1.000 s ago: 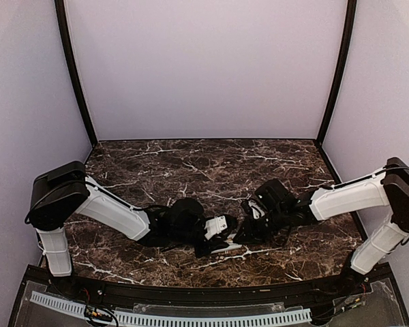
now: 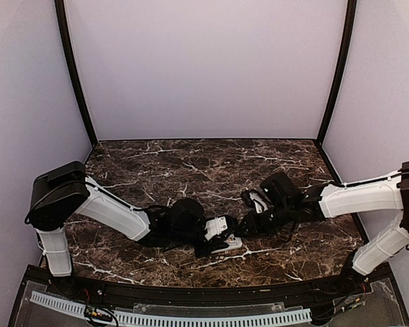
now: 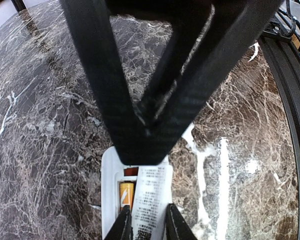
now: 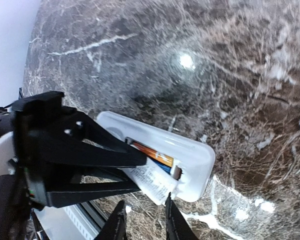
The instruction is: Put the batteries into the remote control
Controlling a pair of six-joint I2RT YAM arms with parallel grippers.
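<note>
The white remote control (image 4: 190, 167) lies on the marbled table with its battery bay facing up, and an orange battery (image 4: 156, 153) and a blue one (image 4: 160, 165) show in it. My left gripper is shut on a white speckled cover (image 3: 152, 187), which lies at a slant over part of the bay. In the right wrist view the left fingers (image 4: 132, 159) reach in from the left around this cover. Just above the remote, my right gripper stands part open, its fingertips apart and nothing seen gripped. The cover's lower end is hidden by the left fingers.
Bare marble tabletop (image 2: 204, 163) stretches behind both arms. A dark rail (image 2: 170, 289) runs along the front edge. Both grippers are close together over the remote, and the right fingers (image 3: 137, 135) hang in front of its upper end in the left wrist view.
My right gripper has shifted slightly up and back from the remote in the top view, baring more of its white end. The left arm has stayed in place.
</note>
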